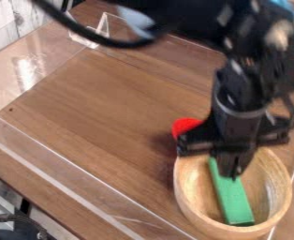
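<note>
My black gripper [232, 159] hangs over the back half of a round wooden bowl [187, 192] at the lower right, blurred, its fingertips pointing down and looking shut, with no object visible between them. Inside the bowl lies a long green block [233, 202], its upper end under the gripper. A red round object [186, 126] sits just behind the bowl, partly hidden by the gripper.
The wooden table [87, 112] is largely bare to the left, crossed by clear edging along its left and front. A clear plastic object stands at the back left. The arm covers the back right.
</note>
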